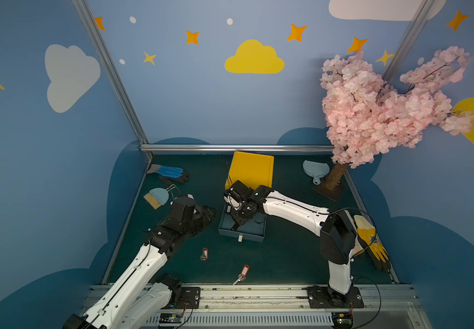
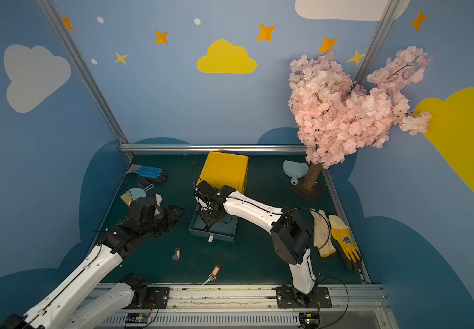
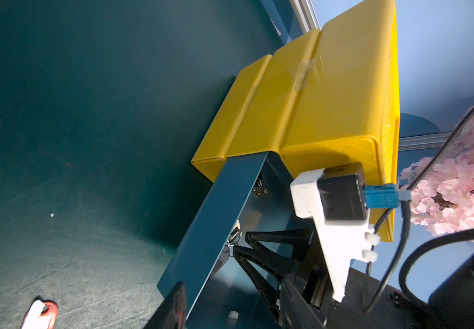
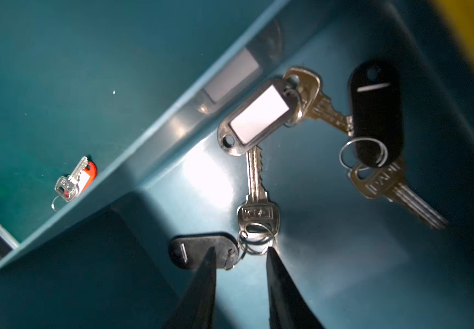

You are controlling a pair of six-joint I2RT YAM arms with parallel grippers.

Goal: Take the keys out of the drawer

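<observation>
The blue drawer [image 1: 251, 237] is pulled out of the yellow cabinet [image 1: 252, 167]. Inside it, in the right wrist view, lie several keys: one [image 4: 259, 211] with a black tag [image 4: 195, 251], a brass one [image 4: 379, 178] with a black tag, and another brass one [image 4: 308, 93] with a white-labelled tag [image 4: 259, 116]. My right gripper is open over the drawer, its fingers pointing at the ring of the nearest key, nothing visibly gripped. Left of the drawer my left gripper [image 1: 210, 212] stands open and empty.
Two red-tagged keys [image 1: 204, 254] lie on the green table in front of the drawer. A brush [image 1: 157, 196] and blue gloves [image 1: 168, 172] lie left; a dustpan [image 1: 316, 169] and yellow gloves [image 1: 372, 241] lie right.
</observation>
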